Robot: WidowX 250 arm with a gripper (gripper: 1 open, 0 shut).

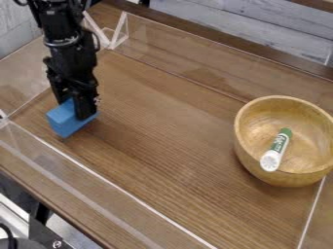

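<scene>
My black arm comes down from the top left to the gripper [74,100], which is low over the table at the left and shut on a blue block [72,119]. The block is tilted, its upper part partly hidden by the gripper. Whether it touches the table is unclear.
A tan bowl [307,131] with a white and green cylindrical item [275,148] in it stands at the right. The middle and front of the wooden table [176,185] are clear. A clear triangular bracket sits at the top left, beside the arm.
</scene>
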